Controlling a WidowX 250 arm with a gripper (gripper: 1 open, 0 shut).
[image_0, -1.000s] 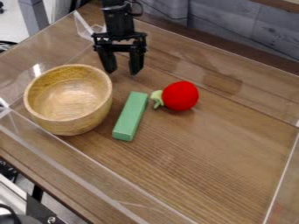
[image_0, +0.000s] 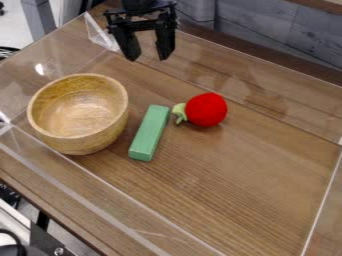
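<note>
My gripper (image_0: 142, 40), black, hangs over the back of the wooden table (image_0: 254, 190), upper middle, with its fingers open. Below it on the table lie a tan wooden bowl (image_0: 78, 138) at left, a green bar (image_0: 148, 133) at centre, and a red round object (image_0: 206, 110) with a small pale-green piece at its left.
A light, partly clear object (image_0: 102, 36) sits behind the gripper's left side, too unclear to name. The far right and front of the table are clear. The table's edge runs along the lower left.
My gripper has moved up and back, away from the bowl and green bar, toward the far edge. The objects on the table look unmoved.
</note>
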